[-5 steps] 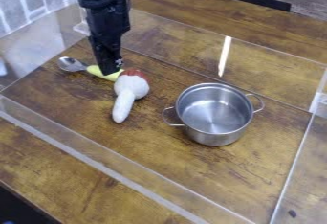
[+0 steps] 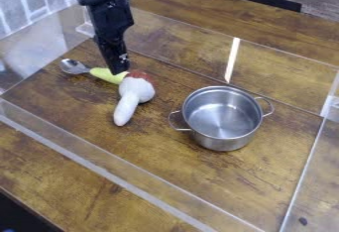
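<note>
The dark gripper (image 2: 117,60) hangs from the top left, low over a spoon with a yellow-green handle (image 2: 102,73) and metal head (image 2: 71,65). Whether anything is between its fingers is too small to tell, but it looks shut. Just right of the spoon lies a white, elongated object (image 2: 130,101) with a red patch at its upper end. A steel pot (image 2: 220,117) with two side handles stands to the right.
The wooden table (image 2: 159,186) is clear at the front and back right. A thin white stick-like shape (image 2: 233,59) is behind the pot. Clear panel edges run along the left and right.
The gripper has shifted slightly left and up from near the red-topped white object. The objects on the table look unmoved.
</note>
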